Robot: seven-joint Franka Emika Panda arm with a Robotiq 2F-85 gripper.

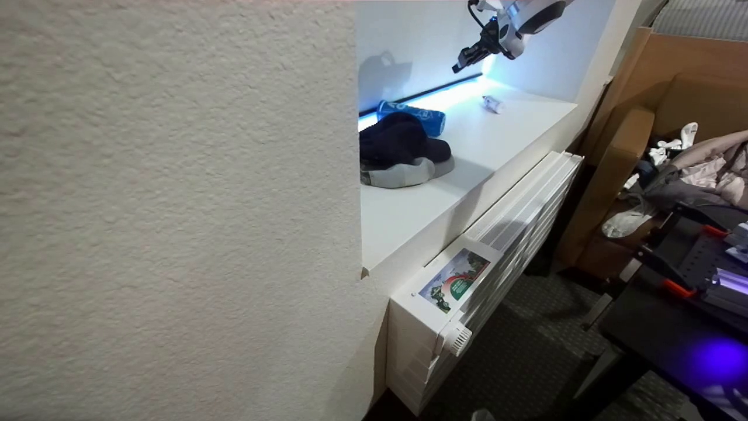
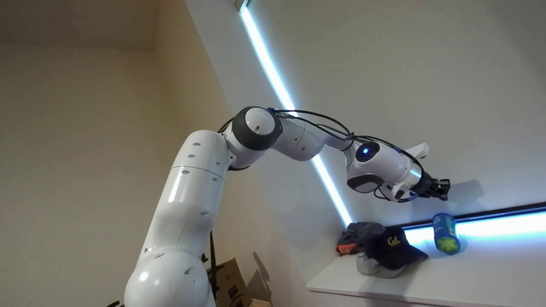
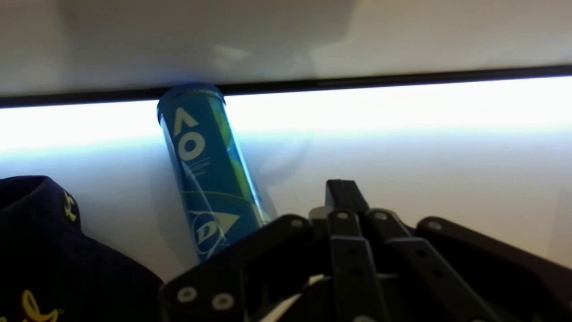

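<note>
A blue tennis-ball can lies on its side on the white ledge, its far end against the dark strip at the foot of the wall. Exterior view 2 shows the can with a green end facing out. My gripper is shut, and nothing shows between its fingers. It hangs above the ledge, apart from the can; in exterior view 1 the gripper is up and to the right of the can. In the wrist view the fingers hide the can's near end.
Dark and grey caps lie piled beside the can, towards the ledge's left end. A small white tube rests farther right on the ledge. A lit strip runs along the wall's foot. Bare ledge shows to the right of the can.
</note>
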